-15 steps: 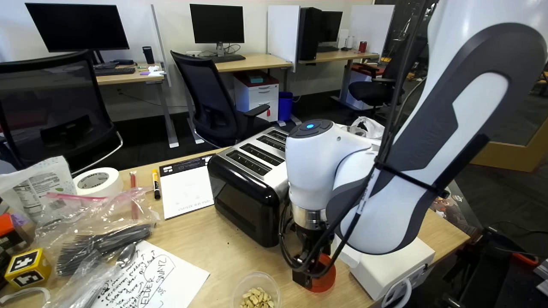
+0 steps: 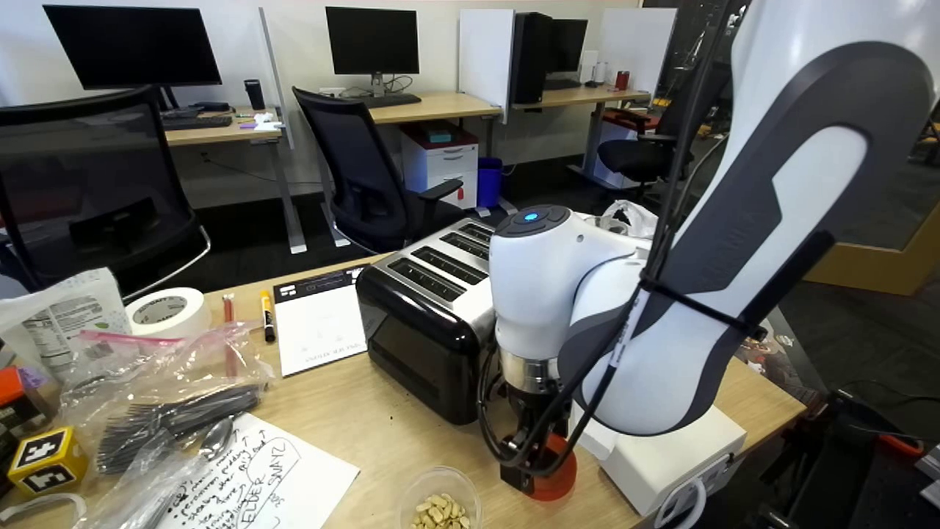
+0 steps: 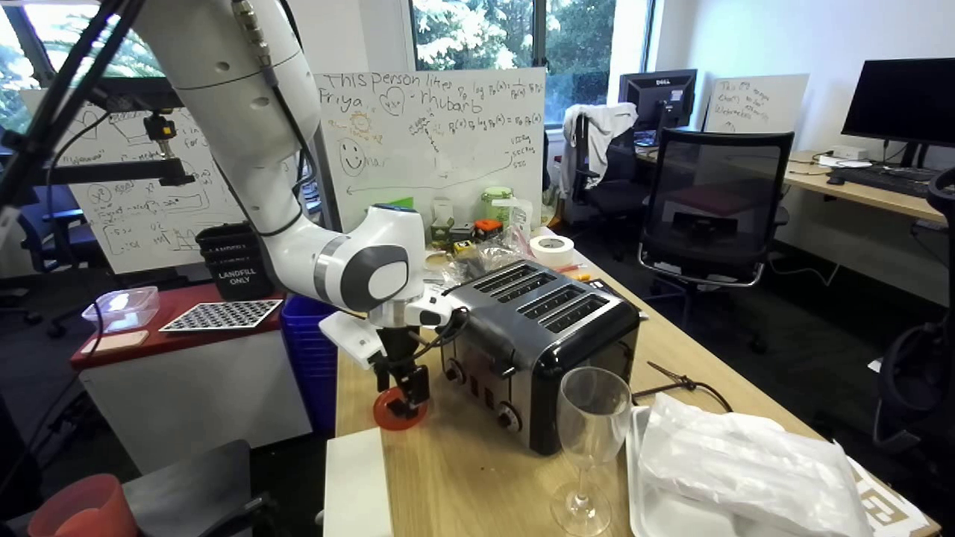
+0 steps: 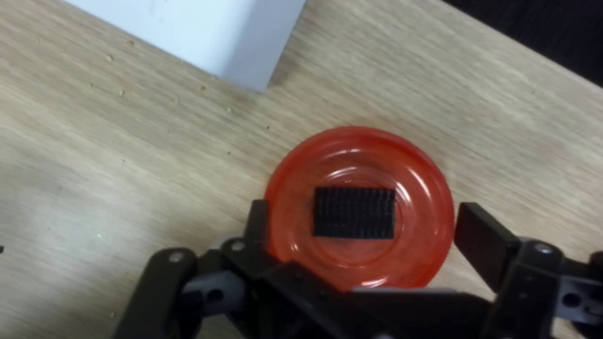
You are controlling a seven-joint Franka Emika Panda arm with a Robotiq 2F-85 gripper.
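A round, see-through red lid or dish (image 4: 362, 262) lies on the wooden table, with a black ribbed block (image 4: 354, 213) at its centre in the wrist view. My gripper is open, its dark fingers (image 4: 486, 243) at the left and right sides of the red dish, nothing clasped between them. Exterior view 1 shows the gripper pointing down beside the toaster, partly covering the dish (image 2: 557, 476). In exterior view 2 the dish (image 3: 394, 413) sits under the fingers. Whether the fingers touch its rim, I cannot tell.
A black and silver toaster (image 2: 423, 353) stands close beside the arm. A cup of nuts (image 2: 438, 502) is near the front edge, and a white box (image 2: 678, 454) lies on the other side. Farther along stand a wine glass (image 3: 591, 421) and a white tray (image 3: 637, 483).
Almost nothing differs. The arm and gripper have shifted very slightly; the red dish and the other objects look the same.
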